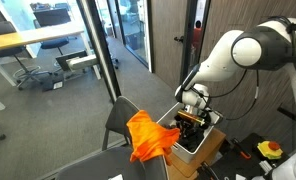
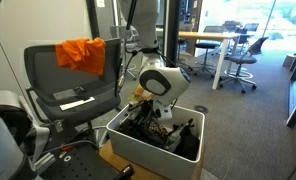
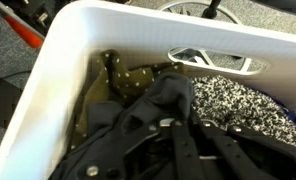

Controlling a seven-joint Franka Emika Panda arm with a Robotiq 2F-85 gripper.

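A white box (image 2: 153, 154) holds a heap of clothing. In the wrist view, a dark cloth (image 3: 138, 112) is bunched up to a peak at my gripper, which is shut on it. Beneath and beside it lie an olive-brown patterned cloth (image 3: 106, 95) and a black-and-white speckled cloth (image 3: 236, 103). My gripper is low over the box, and its fingertips are hard to make out among the dark fabric. The lower part of the held cloth still lies among the heap.
An orange cloth (image 1: 148, 136) hangs over the backrest of a dark chair (image 2: 76, 88) beside the box. The box walls stand close around the gripper. Open grey floor (image 1: 63, 115) stretches behind, with desks and chairs farther off.
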